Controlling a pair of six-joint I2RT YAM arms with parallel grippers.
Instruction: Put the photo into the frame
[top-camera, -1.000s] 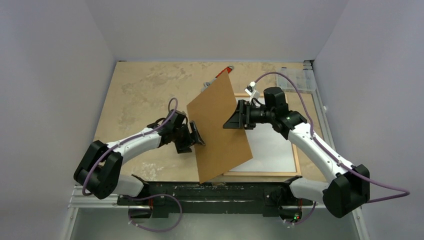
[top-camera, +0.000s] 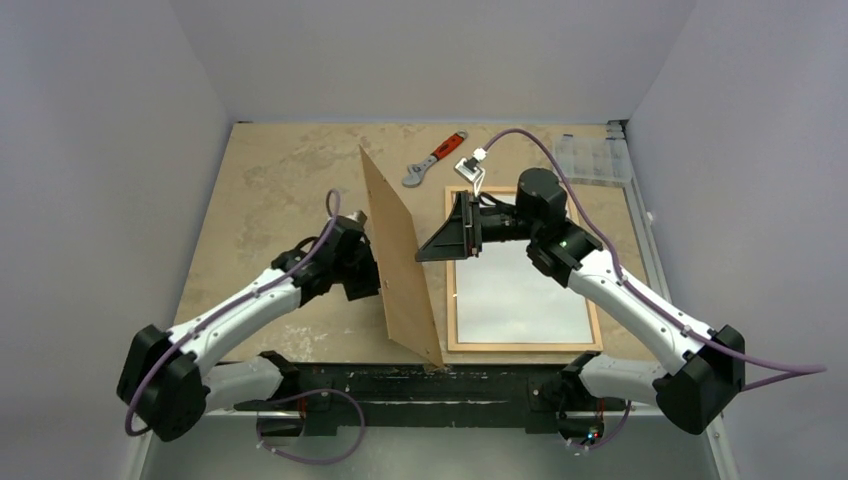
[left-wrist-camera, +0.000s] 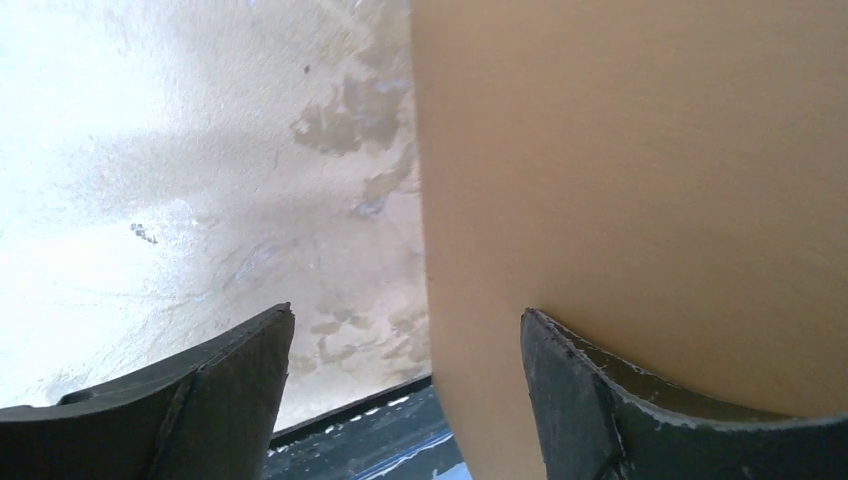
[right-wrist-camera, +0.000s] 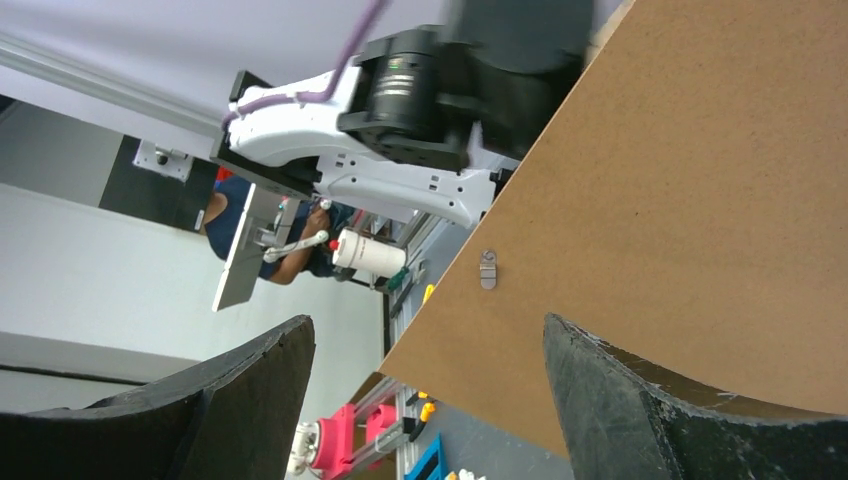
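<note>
A brown backing board (top-camera: 400, 280) stands nearly upright on the table, left of the wooden frame (top-camera: 450, 300) with its white inner sheet (top-camera: 515, 300). My left gripper is open at the board's left side, its right finger close against the brown surface. My right gripper is open on the board's other side, near its face; a small metal clip (right-wrist-camera: 488, 270) shows on that face. In the top view the left gripper is partly hidden behind the board.
A red-handled wrench (top-camera: 440, 150) lies at the back centre. A clear plastic piece (top-camera: 590, 160) is at the back right. The table's left area (top-camera: 260, 180) is clear; its front edge borders the board's lower end.
The board has turned from facing up toward the camera to nearly edge-on and shifted left. The left arm has drawn back leftward; the right gripper has moved left.
</note>
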